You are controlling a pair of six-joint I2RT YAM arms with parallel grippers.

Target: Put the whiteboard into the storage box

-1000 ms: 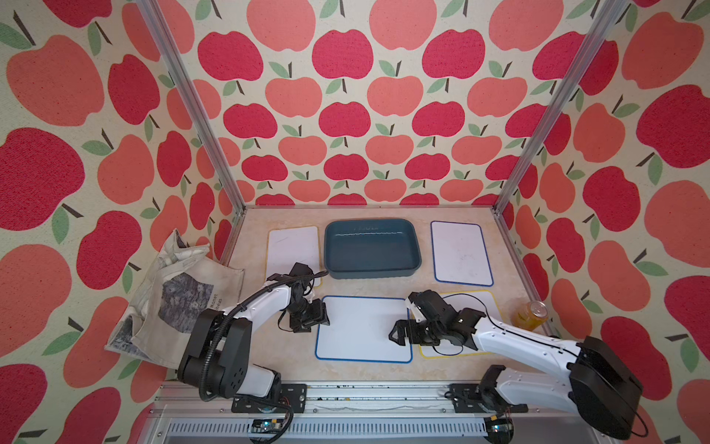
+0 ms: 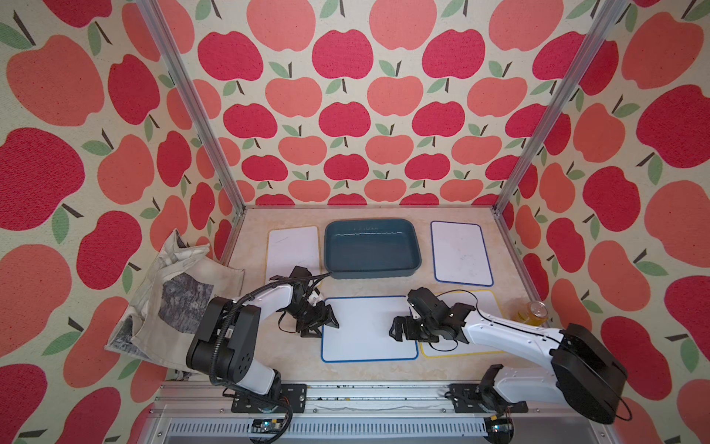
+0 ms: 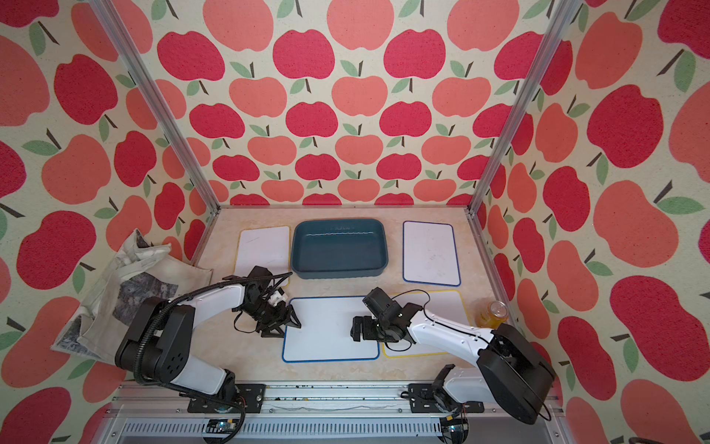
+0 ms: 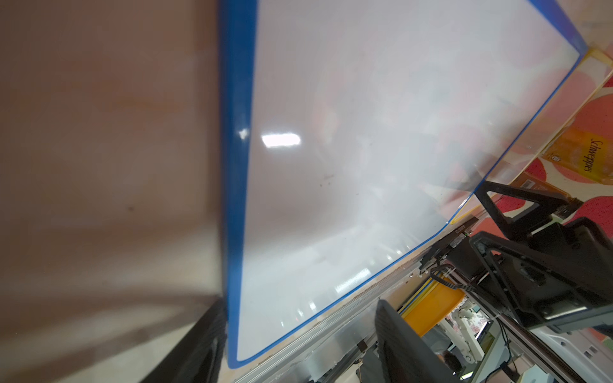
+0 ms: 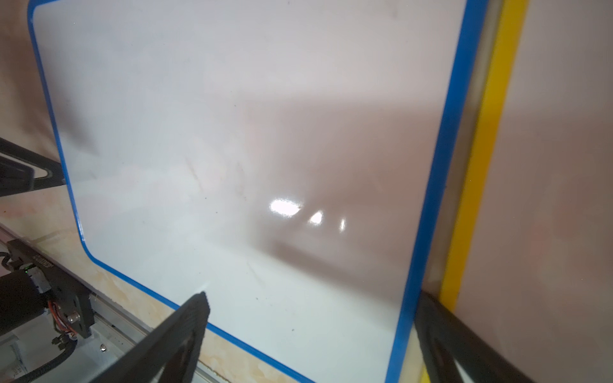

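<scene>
A blue-edged whiteboard (image 2: 366, 336) lies flat at the front middle. My left gripper is low at its left edge, fingers apart, one finger by the blue rim. My right gripper is open over its right edge, one fingertip at the blue rim beside the neighbouring yellow-edged board (image 5: 549, 191). The dark teal storage box (image 2: 372, 248) stands empty behind the whiteboard.
Another blue-edged board (image 2: 461, 251) lies back right and a pale-edged board (image 2: 292, 248) back left. A canvas bag (image 2: 181, 310) is at the far left, a yellow bottle (image 2: 531, 314) at the far right.
The front whiteboard has shifted slightly right, against the yellow-edged board. My left gripper moved right with it over the last second. The right arm shifted slightly.
</scene>
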